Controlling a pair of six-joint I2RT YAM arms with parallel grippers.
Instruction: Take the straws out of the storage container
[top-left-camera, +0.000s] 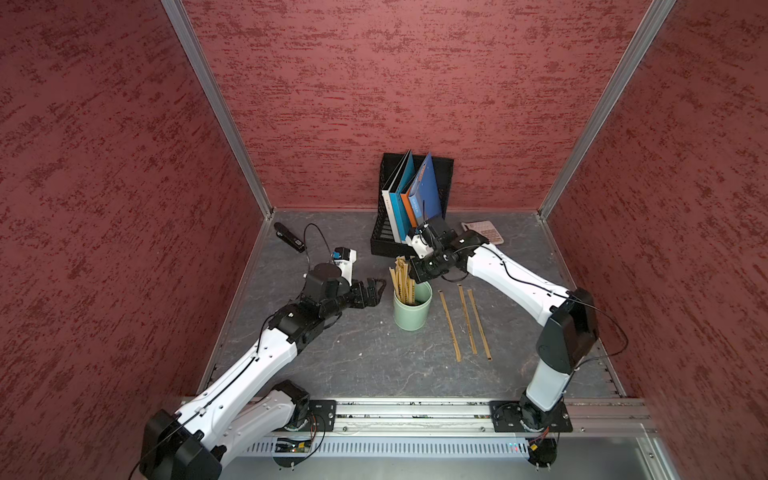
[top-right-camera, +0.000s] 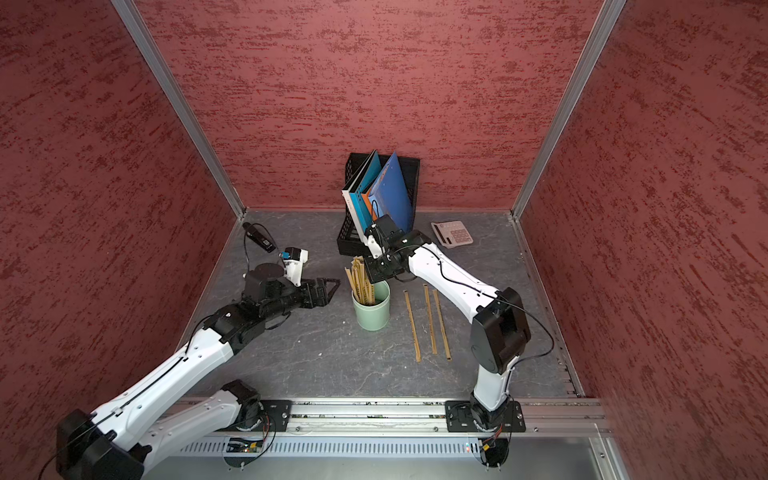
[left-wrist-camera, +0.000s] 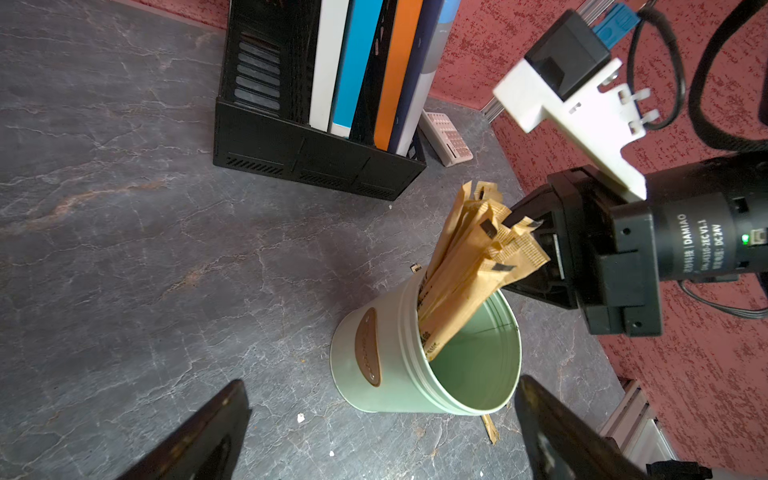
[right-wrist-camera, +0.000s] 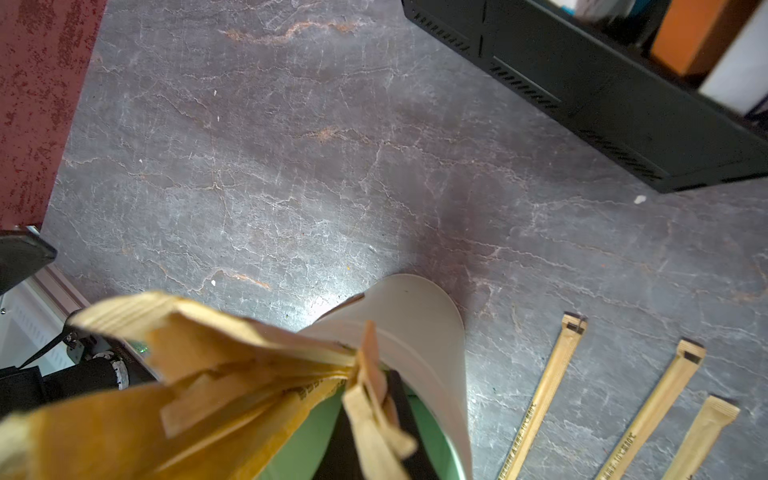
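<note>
A pale green container (top-left-camera: 411, 318) holds a bundle of paper-wrapped straws (left-wrist-camera: 456, 280) leaning out over its rim. Three loose straws (right-wrist-camera: 544, 400) lie on the table to its right. My left gripper (top-left-camera: 370, 293) stands open just left of the container, its blurred fingers framing it in the left wrist view. My right gripper (top-right-camera: 377, 270) is over the container, down among the tops of the straws, which largely hide its fingers; in the right wrist view it looks shut, and I cannot make out anything held.
A black file rack (left-wrist-camera: 304, 160) with folders stands behind the container, with a calculator (top-right-camera: 451, 233) to its right. A dark handheld device (top-left-camera: 289, 236) lies at the back left. The front of the table is clear.
</note>
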